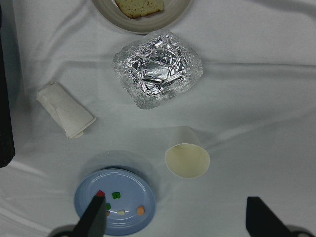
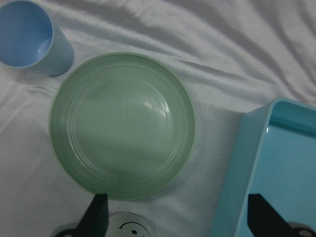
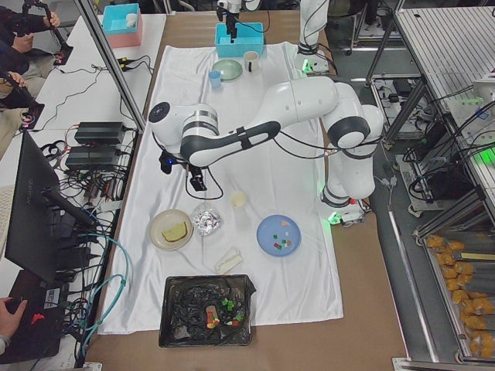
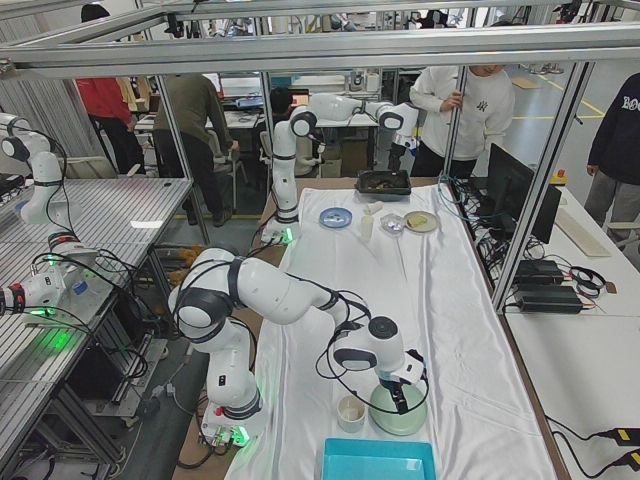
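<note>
My left gripper (image 3: 182, 175) is open above a beige plate with bread (image 1: 140, 11), crumpled foil (image 1: 157, 66), a white cup (image 1: 186, 158), a folded napkin (image 1: 65, 109) and a blue plate (image 1: 127, 217) with small coloured pieces. My right gripper is open at the far end, over a green plate (image 2: 121, 123), beside a light-blue cup (image 2: 34, 39) and a turquoise bin (image 2: 242, 173). A white cup with a printed face (image 2: 129, 227) sits below the plate in the right wrist view.
A black lined tray (image 3: 186, 309) with coloured bits stands at one end of the cloth. The middle of the cloth (image 4: 350, 270) is largely clear. A monitor (image 3: 31, 209), cables and metal posts border the table.
</note>
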